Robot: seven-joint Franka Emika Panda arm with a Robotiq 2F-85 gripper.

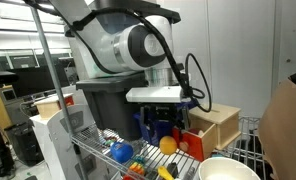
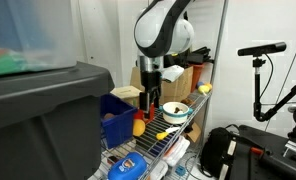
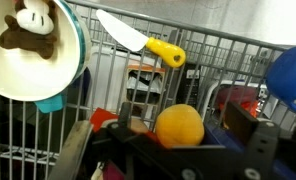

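Note:
Wide open, my gripper straddles an orange ball (image 3: 180, 127) in the wrist view, one dark finger showing on each side of it. Whether the fingers touch the ball cannot be told. In exterior view 1 the orange ball (image 1: 168, 145) appears just below and between the fingers of the gripper (image 1: 165, 128). From the other side, the orange ball (image 2: 139, 127) shows close under the gripper (image 2: 148, 103).
A wire rack carries a white bowl (image 3: 70, 82) with a brown plush toy (image 3: 33, 28), a knife with a yellow handle (image 3: 166, 52), a blue round item (image 3: 290, 75), a red box (image 1: 196, 146) and a blue bin (image 2: 116, 122). A large dark bin (image 2: 48, 135) stands alongside.

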